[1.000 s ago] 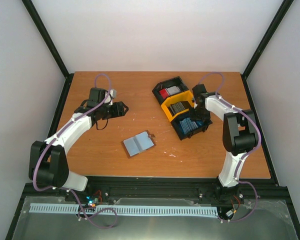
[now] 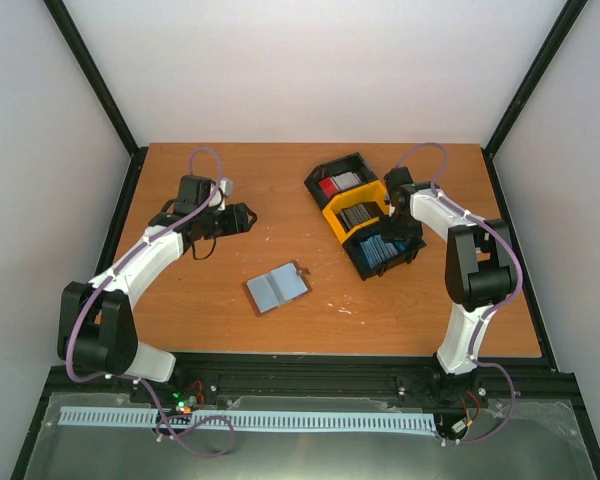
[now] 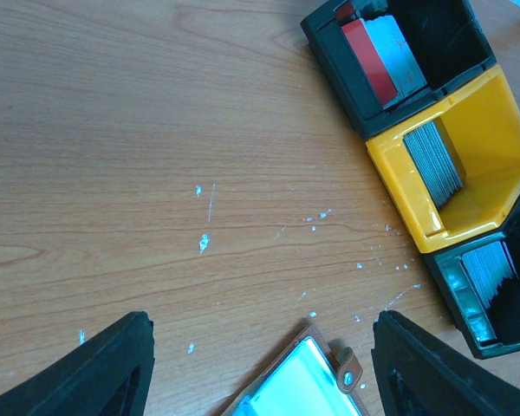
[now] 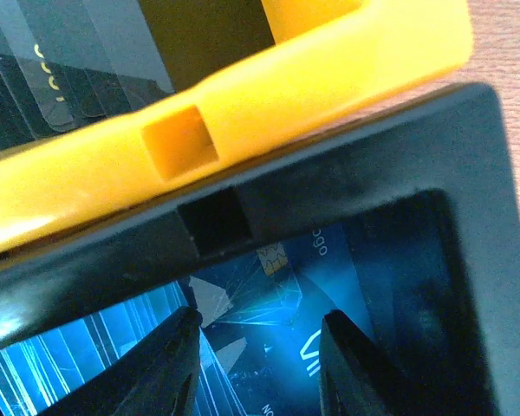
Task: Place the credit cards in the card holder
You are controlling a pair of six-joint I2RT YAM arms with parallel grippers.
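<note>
Open and empty, my left gripper [image 2: 248, 218] hangs over the left of the table; its fingers [image 3: 113, 360] stand wide apart in the left wrist view. The card holder [image 2: 277, 288] lies open on the table in front, brown-edged with pale clear pockets and a snap strap [image 3: 348, 371]. My right gripper [image 2: 408, 232] is down at the front black bin. In the right wrist view its fingers [image 4: 180, 360] are apart over a blue card [image 4: 277, 303] with a gold chip, which leans among several blue cards [image 4: 82, 351]. Whether they touch it I cannot tell.
Three bins stand in a slanting row: a back black one [image 2: 314, 186] with red and grey cards, a yellow one [image 2: 332, 222] with dark cards, and the front black one [image 2: 365, 276]. Table [image 2: 280, 230] between the holder and the left arm is bare.
</note>
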